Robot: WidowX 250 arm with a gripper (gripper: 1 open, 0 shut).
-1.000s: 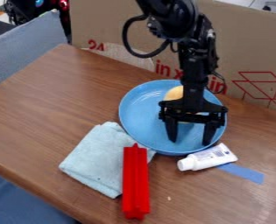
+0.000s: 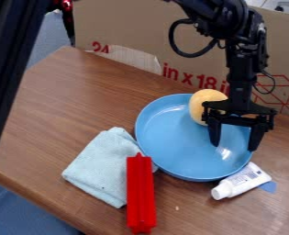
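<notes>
My gripper [image 2: 238, 134] is open, its black fingers pointing down over the right part of a blue plate [image 2: 173, 151]. A round yellow object [image 2: 205, 99] rests at the plate's back, partly behind the gripper. A white tube [image 2: 238, 182] lies at the plate's front right, by a strip of blue tape [image 2: 267, 186]. A folded light blue cloth [image 2: 100, 169] lies left of the plate, with a long red object [image 2: 140, 197] at its right edge.
A cardboard box [image 2: 134, 39] stands along the back. The wooden table [image 2: 55, 110] is clear at the left, and its near left edge drops to a blue area below.
My gripper has moved right. The plate has shifted right and toward the front, and the white tube has moved with it, now more tilted and covering more of the tape.
</notes>
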